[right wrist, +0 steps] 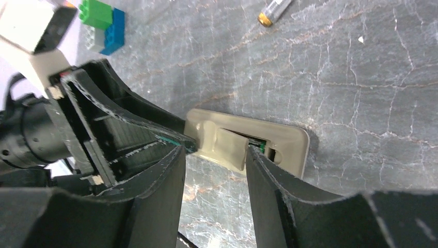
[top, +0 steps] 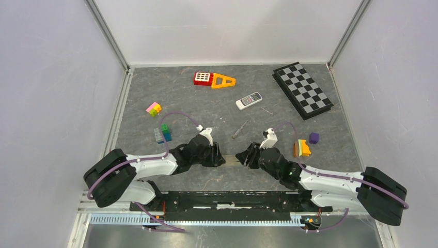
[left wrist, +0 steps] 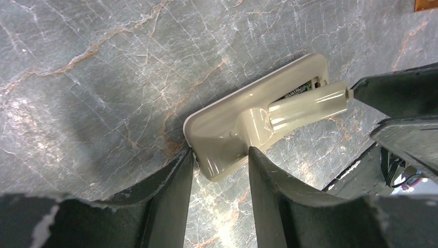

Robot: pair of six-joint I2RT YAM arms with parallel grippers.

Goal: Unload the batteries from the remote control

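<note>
A beige remote control (left wrist: 217, 116) lies between the two arms, its back facing up. My left gripper is shut on its near end. The compartment stands uncovered at the other end, a green part (right wrist: 255, 144) showing inside. A glossy beige piece, apparently the battery cover (left wrist: 310, 107), is raised at a tilt above the compartment. My right gripper stands part open over the remote, one fingertip close to the cover's end; contact cannot be told. No battery is clearly visible inside the compartment.
Beyond the grippers lies a slim grey cylinder with an orange end (top: 239, 129). A white remote (top: 249, 101), a chessboard (top: 303, 90) and red and yellow blocks (top: 203, 78) sit farther back. Colored bricks (top: 162, 133) lie to the left; the floor's middle is mostly free.
</note>
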